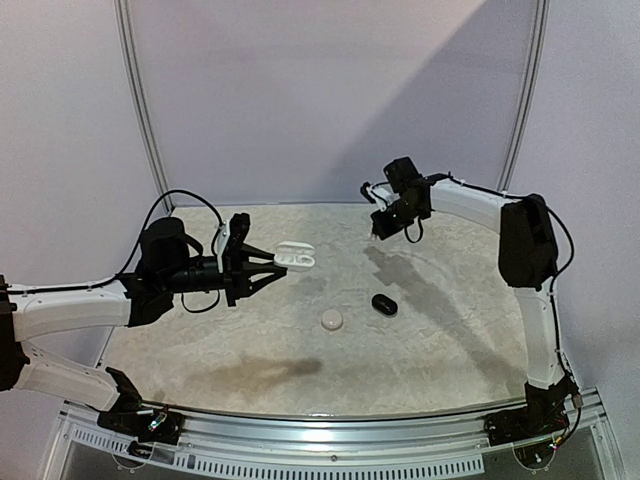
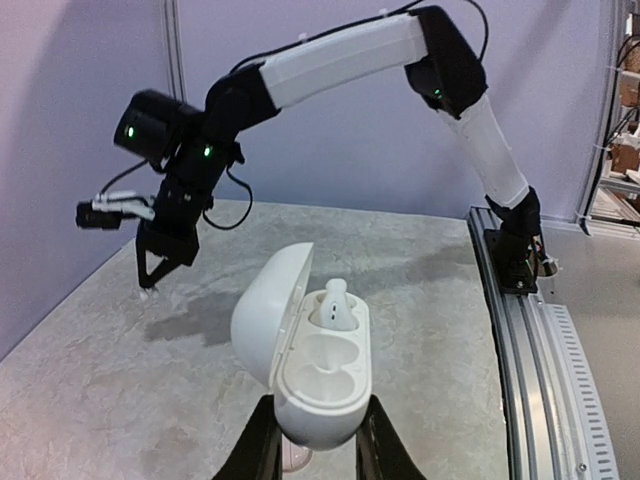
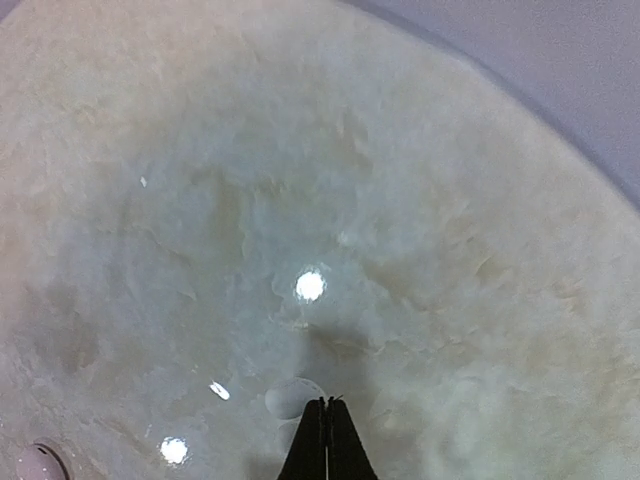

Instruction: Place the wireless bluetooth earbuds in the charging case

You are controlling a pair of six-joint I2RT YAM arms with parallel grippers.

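Note:
The white charging case [image 2: 322, 378] has its lid open and is held in front of my left gripper [image 1: 279, 275], whose fingers [image 2: 262, 440] are at its lower end. One white earbud [image 2: 336, 307] sits in the far slot, its rounded end sticking up; the nearer slot is empty. At the back right, my right gripper is shut, tips together. Just by those tips is a pale rounded earbud [image 3: 290, 398], partly hidden behind the fingers. Whether it is pinched between them or lies beyond them cannot be told.
A round pale object [image 1: 332, 319] and a black oval case [image 1: 384, 304] lie on the table [image 1: 440, 370], below and right of the left gripper. Between the two grippers the tabletop is clear. The back wall [image 1: 330, 110] stands close behind the right arm.

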